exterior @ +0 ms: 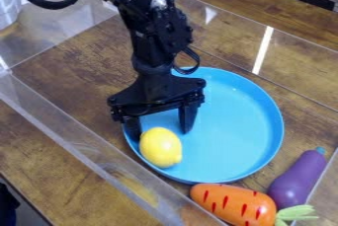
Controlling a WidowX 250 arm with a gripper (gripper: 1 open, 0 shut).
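My black gripper hangs low over the left part of a round blue plate, its fingers open and spread sideways. A yellow lemon rests on the plate just in front of the fingers, toward the camera. Whether a fingertip touches the lemon is hard to tell.
An orange toy carrot and a purple eggplant lie at the front right, outside the plate. A clear plastic edge runs diagonally along the lower left. The wooden surface is bare at the back and left.
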